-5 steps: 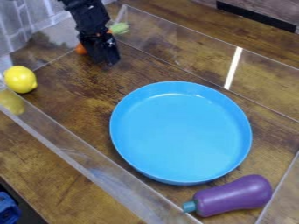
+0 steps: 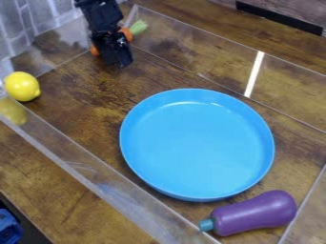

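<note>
The black gripper point(image 2: 111, 50) is low at the back left of the wooden board, over an orange carrot with a green top point(image 2: 135, 31) that it partly hides. Whether its fingers hold the carrot is unclear. A yellow lemon point(image 2: 22, 86) lies at the left, a large blue plate point(image 2: 196, 144) fills the centre right, and a purple eggplant point(image 2: 251, 213) lies at the front right.
Clear low walls border the board point(image 2: 192, 67) at the left and back. The board's middle, between gripper and plate, is bare. A blue object point(image 2: 7, 226) shows at the lower left, outside the wall.
The gripper has shifted slightly right, and more of the carrot's green top shows to its right.
</note>
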